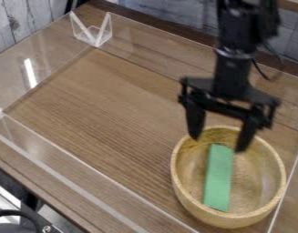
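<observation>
My gripper (pixel 221 127), black and blurred, hangs at the centre right, open, above the far rim of a round yellow bowl (pixel 188 187). Inside the bowl lies a long green block (pixel 217 182). The space between the fingers is empty.
A small clear wire or plastic holder (pixel 93 32) stands at the back left. The wooden table (pixel 90 118) is clear across the middle and left, with its edge along the lower left.
</observation>
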